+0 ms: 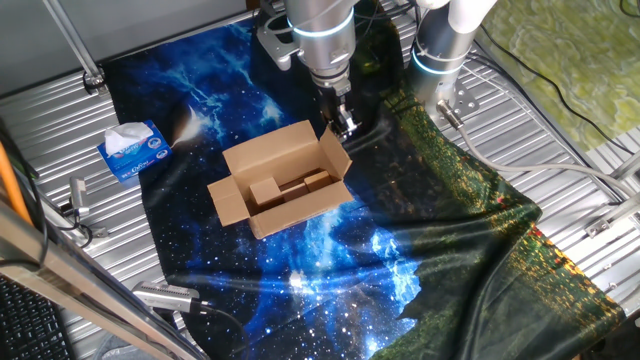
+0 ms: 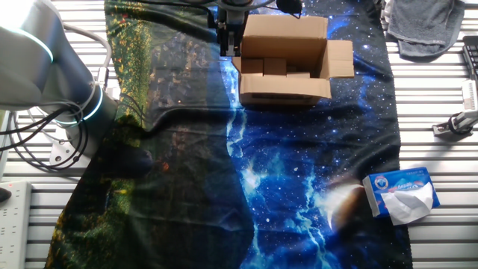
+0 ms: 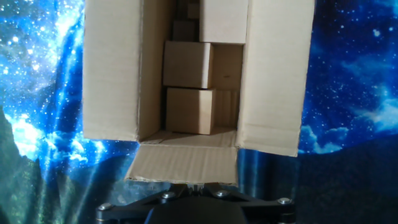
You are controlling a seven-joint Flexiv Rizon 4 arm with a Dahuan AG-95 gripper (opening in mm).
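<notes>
An open cardboard box [image 1: 305,211] rests on the cloth with its flaps spread outward. Inside it lie several wooden blocks; a pale one [image 1: 265,190] stands toward one end, and two light-brown ones, a nearer block [image 3: 189,111] and one behind it [image 3: 186,64], sit in a row in the wrist view. My gripper [image 1: 346,128] hangs just outside the box's end flap [image 3: 183,163], clear of the blocks. In the wrist view its fingers meet at the bottom edge, shut with nothing visible between them. Exterior view 2 shows the gripper [image 2: 230,52] beside the box's left end.
A blue tissue box [image 1: 134,152] stands far from the arm, at the cloth's edge. The dark, space-patterned cloth [image 2: 314,157] has wrinkles but much free room. A grey towel [image 2: 426,26] and a power strip [image 2: 13,224] lie off the cloth.
</notes>
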